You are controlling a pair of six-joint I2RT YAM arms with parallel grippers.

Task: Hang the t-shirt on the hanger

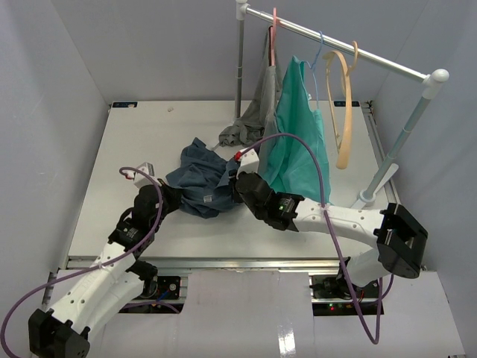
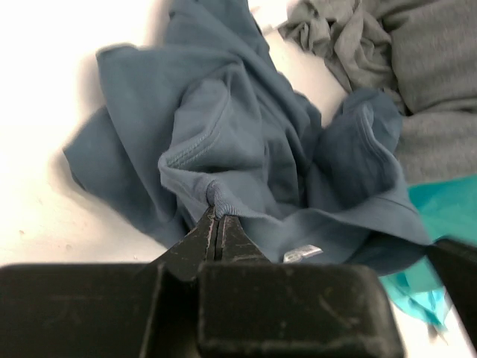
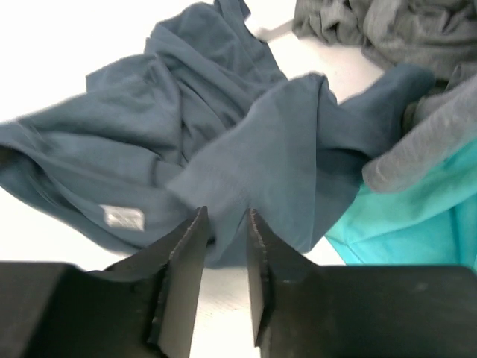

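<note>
A dark blue-grey T-shirt (image 1: 201,179) lies bunched on the white table. My left gripper is at its left side, shut on a fold of the cloth. My right gripper is over the shirt's right part, its fingertips a little apart; whether cloth is between them is unclear. A bare wooden hanger (image 1: 341,153) hangs at the right end of the rail (image 1: 335,45).
Grey garments (image 1: 261,104) and a teal garment (image 1: 294,142) hang from the rail, their lower parts reaching the table beside the shirt. The rack's post (image 1: 402,142) stands at the right. The table's left part is clear.
</note>
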